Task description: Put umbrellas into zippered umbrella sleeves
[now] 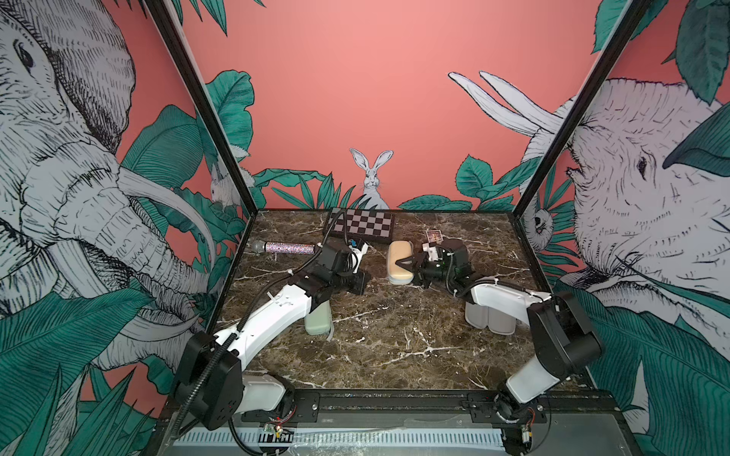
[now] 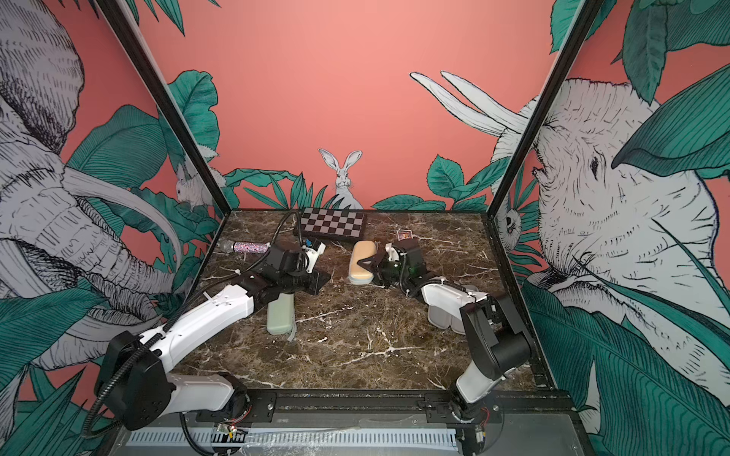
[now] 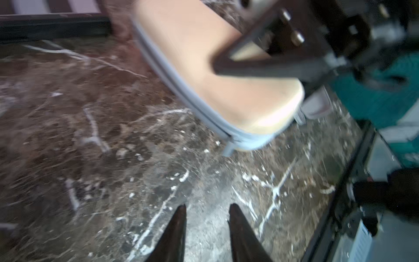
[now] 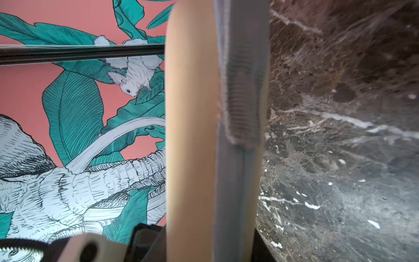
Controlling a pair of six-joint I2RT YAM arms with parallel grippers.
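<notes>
My right gripper point(image 1: 407, 266) is shut on a tan zippered case point(image 1: 400, 252), its grey zip side filling the middle of the right wrist view. My left gripper is part open with nothing between its fingers, over bare marble to the left of the tan case. A sage green case point(image 2: 280, 313) lies below the left arm. A grey case point(image 1: 490, 319) lies at the right, partly under the right arm. A glittery pink cylinder point(image 1: 289, 247) lies at the back left.
A checkered board point(image 1: 365, 224) sits at the back of the table point(image 1: 403, 349), with a small card-like item point(image 1: 433, 235) to its right. The front middle of the marble is clear. Rails border the sides and front.
</notes>
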